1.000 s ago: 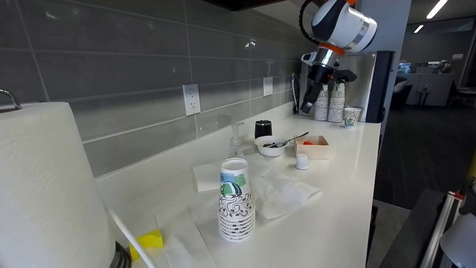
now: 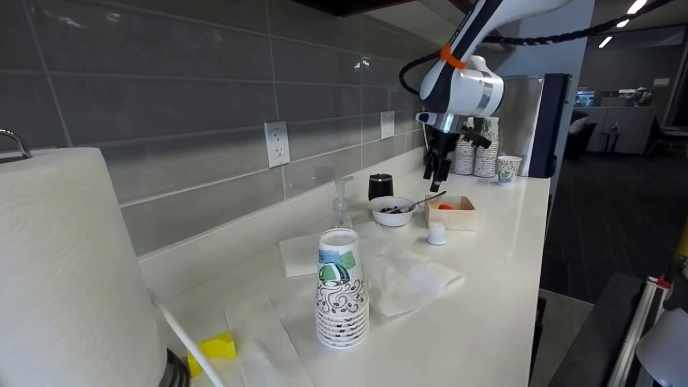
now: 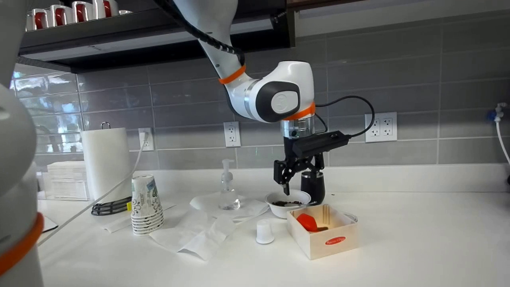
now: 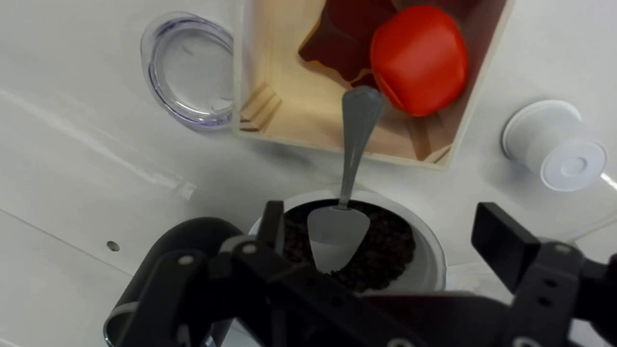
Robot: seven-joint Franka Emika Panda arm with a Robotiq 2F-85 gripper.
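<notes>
My gripper is open above the white bowl point(image 4: 432, 254), with nothing held between its fingers. Dark bits fill much of the bowl, and a metal spoon point(image 4: 359, 130) rests in them, its handle leaning out toward the wooden box point(image 4: 295, 139). In the wrist view the spoon lies between the two spread fingers but lower down. Inside the box are a red rounded object point(image 4: 419, 60) and a dark brown flat piece point(image 4: 347, 37). Part of the bowl is hidden behind the gripper body in the wrist view.
A black tumbler point(image 3: 313, 188) stands close behind the bowl, and a clear lid point(image 4: 191, 69) lies beside the box. Nearby are a small white cup point(image 3: 264, 232), a soap pump bottle point(image 3: 229, 191) and stacked paper cups point(image 2: 342, 290). Free counter stretches right of the box point(image 3: 430, 229).
My gripper has come down and toward the bowl, and it now points more steeply downward. The bowl, spoon and box look unmoved.
</notes>
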